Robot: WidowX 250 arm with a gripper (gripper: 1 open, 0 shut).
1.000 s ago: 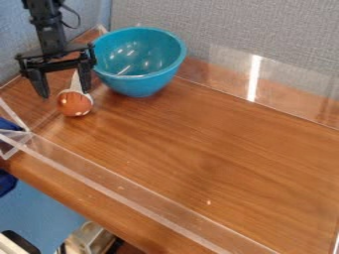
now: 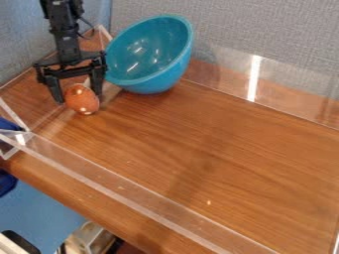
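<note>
My black gripper (image 2: pixel 71 83) hangs at the upper left with its fingers open, lowered around an orange round object (image 2: pixel 83 99) on the wooden table. A teal bowl (image 2: pixel 150 62) stands just right of the gripper, tilted with its opening toward the viewer's left.
Clear plastic walls edge the table (image 2: pixel 225 159). A blue item (image 2: pixel 6 127) is at the left edge, partly out of view. The middle and right of the table are bare.
The gripper has moved slightly right and down toward the orange object. The bowl appears more tilted, and the orange object has shifted slightly.
</note>
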